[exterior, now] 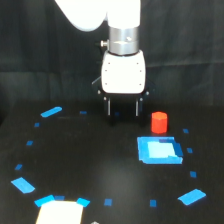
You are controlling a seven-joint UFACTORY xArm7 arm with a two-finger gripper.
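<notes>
My gripper (pixel 124 108) hangs pointing down over the far middle of the dark table. Its two thin dark fingers stand wide apart, with nothing visible between them. Just right of it sits a small red block (pixel 159 122), apart from the fingers. In front of the block lies a shallow blue tray (pixel 142 149) with a pale patch (pixel 161 150) inside; whether that patch is the tray's floor or a separate thing, I cannot tell.
A pale, box-like object (pixel 60 212) is cut off by the bottom edge at left. Blue tape strips (pixel 22 185) and several small blue squares mark the dark table (pixel 95 160). The table's middle and left are clear.
</notes>
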